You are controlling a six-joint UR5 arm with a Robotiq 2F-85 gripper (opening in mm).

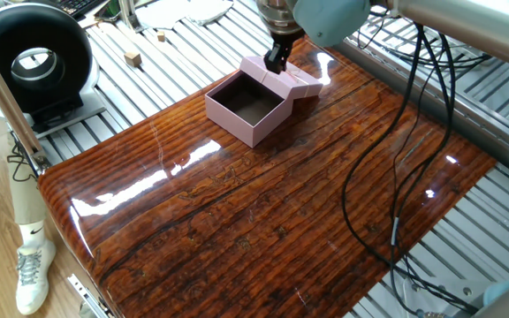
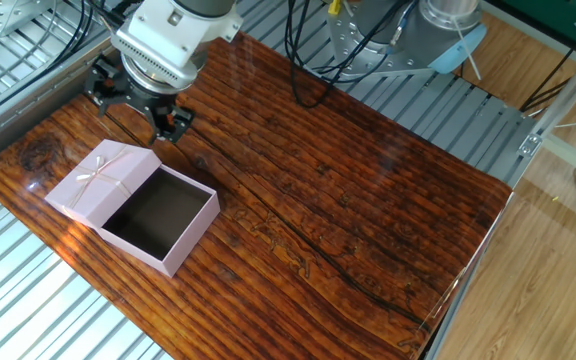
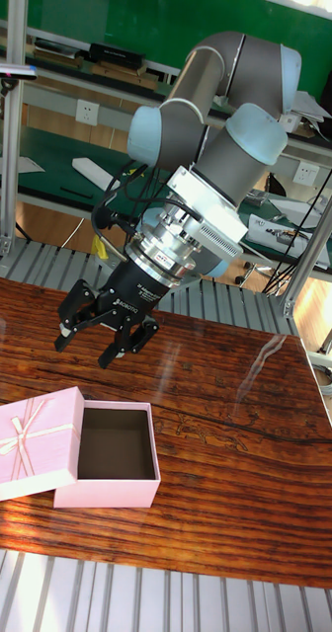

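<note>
A pink box (image 3: 107, 493) stands on the glossy wooden table, its dark inside empty as far as it shows. Its pink lid (image 2: 103, 182), tied with a ribbon bow, leans tilted against one side of the box and covers part of that edge. Above the table, near the lid and box, hangs my black gripper (image 3: 86, 350). Its fingers (image 2: 174, 125) are spread wide apart in the second and third exterior views, with nothing between them. In the first exterior view the gripper (image 1: 275, 68) overlaps the lid, and its opening is hard to make out there.
Most of the wooden table (image 1: 228, 221) is bare. Black cables (image 1: 360, 168) hang over one side of it. Small wooden blocks (image 1: 132, 59) lie on the slatted metal surface beyond the table, near a black ring-shaped device (image 1: 71, 66).
</note>
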